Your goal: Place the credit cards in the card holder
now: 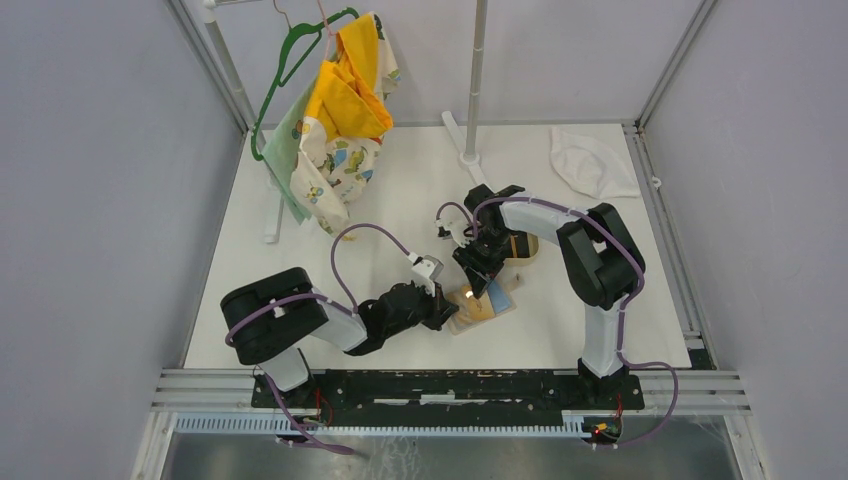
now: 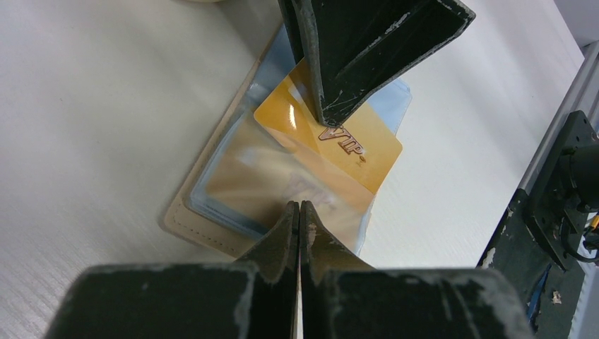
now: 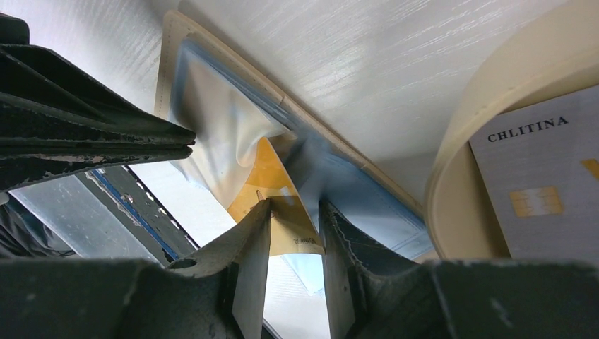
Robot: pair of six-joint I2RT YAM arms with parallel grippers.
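Observation:
The tan card holder (image 3: 169, 65) lies unfolded on the table, with clear plastic pockets (image 2: 244, 180). A gold VIP card (image 2: 367, 145) rests at a slant over it; its lower part looks paler, as if under the clear film. My right gripper is open above the holder, its fingers (image 2: 339, 106) apart around the upper part of the card. From the opposite side, my left gripper points at the pocket end of the holder, shut with nothing visible between its fingertips. Whether those tips touch the film is hard to tell.
A round tan container (image 3: 459, 169) holding a grey CHLITINA card (image 3: 544, 169) stands close behind the right gripper. White cloth (image 1: 593, 163) lies at the back right; a rack with hanging clothes (image 1: 350, 110) is at the back left. Table left of the holder is bare.

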